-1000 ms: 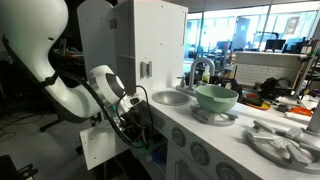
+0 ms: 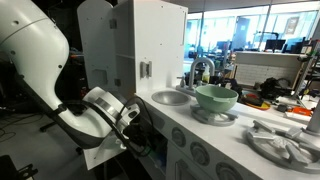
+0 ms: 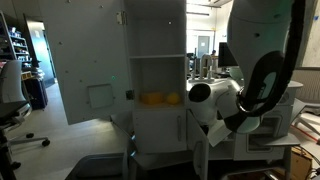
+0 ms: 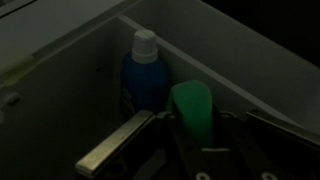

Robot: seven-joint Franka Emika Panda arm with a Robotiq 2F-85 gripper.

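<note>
In the dim wrist view my gripper is shut on a green bottle-like object (image 4: 192, 105), held between the two fingers. Just behind it to the left stands a dark blue bottle (image 4: 145, 78) with a white cap, upright and not in the fingers. Both are inside a grey drawer or compartment (image 4: 225, 75) with straight walls. In exterior view 1 the white arm (image 2: 105, 118) reaches low in front of the counter's base; the fingertips are lost in shadow there. The arm (image 3: 215, 103) also bends down in exterior view 2, with its fingertips hidden.
A white counter (image 2: 225, 140) carries a sink (image 2: 172, 97), a green bowl (image 2: 216, 97) and a grey toy burner grate at the right. Beside it rises a tall white cabinet (image 2: 100, 45). An open shelf (image 3: 160, 75) holds orange bowls (image 3: 153, 99).
The arm's upper bend has sunk and shifted slightly left over the last second. The counter items have stayed put.
</note>
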